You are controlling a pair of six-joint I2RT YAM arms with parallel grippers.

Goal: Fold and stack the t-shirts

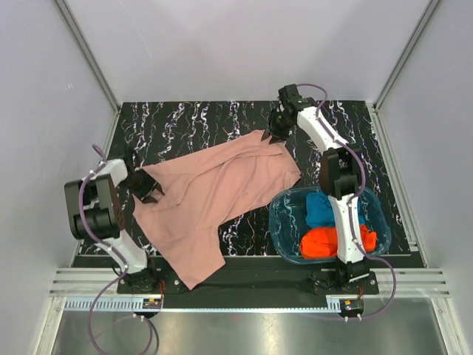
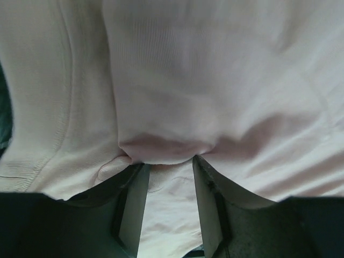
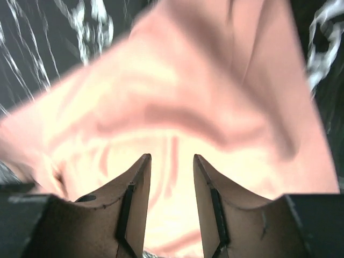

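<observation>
A pink t-shirt (image 1: 222,179) lies spread at a slant across the dark marbled table, one sleeve hanging past the front edge. At its left end, my left gripper (image 1: 154,194) is low over the cloth. In the left wrist view a fold of the shirt (image 2: 166,107) comes right down to the fingertips of that gripper, which are apart; whether they touch it is unclear. My right gripper (image 1: 270,136) is over the shirt's upper right corner. Its fingers stand apart in the right wrist view, with blurred pink cloth (image 3: 177,107) beyond and nothing visibly held.
A clear blue-green bin (image 1: 276,231) at the right front holds a blue cloth (image 1: 319,210) and an orange cloth (image 1: 319,242). The right arm passes above it. Bare table (image 1: 214,118) shows behind the shirt and at the far right.
</observation>
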